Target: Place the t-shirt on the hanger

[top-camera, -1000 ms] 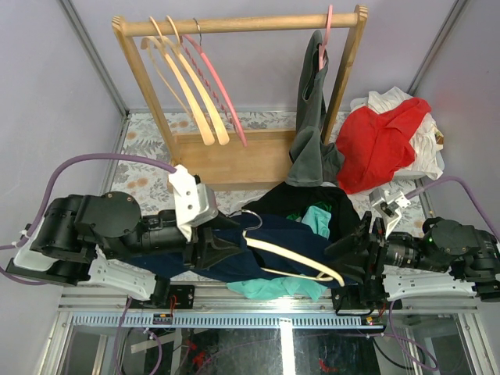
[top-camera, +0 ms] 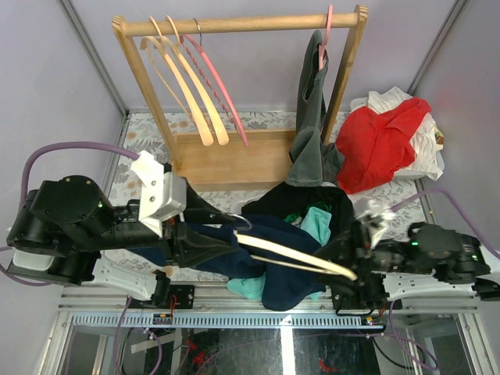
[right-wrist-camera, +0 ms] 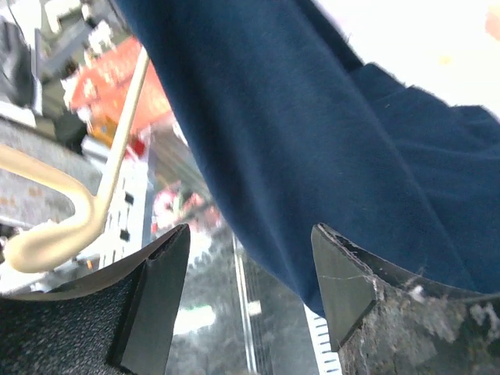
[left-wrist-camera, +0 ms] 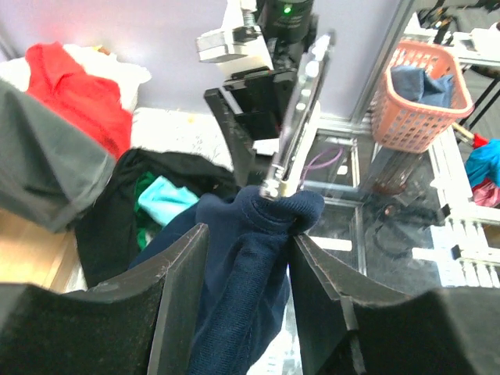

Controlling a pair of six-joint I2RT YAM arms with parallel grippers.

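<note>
The navy t-shirt [top-camera: 285,289] hangs bunched between my two arms in the top view. A pale wooden hanger [top-camera: 297,254] slants across it, its hook beside my left gripper [top-camera: 225,230]. In the left wrist view, the near end of the hanger [left-wrist-camera: 299,129] meets a rolled edge of the navy t-shirt [left-wrist-camera: 246,273]. My left gripper has its fingers apart, with cloth showing between them. My right gripper is also open; navy cloth passes beyond its fingers, and the hanger [right-wrist-camera: 90,211] lies to their left. Whether either gripper touches the cloth is unclear.
A wooden rack [top-camera: 242,25] at the back carries several hangers on its left and a grey garment [top-camera: 310,101] on its right. A red garment [top-camera: 380,144] lies at right. Black cloth [top-camera: 301,199] and teal cloth [top-camera: 316,224] lie beneath the work area.
The left gripper shifted left. My right gripper has moved slightly left. Navy cloth now droops lower in the middle, covering some teal cloth.
</note>
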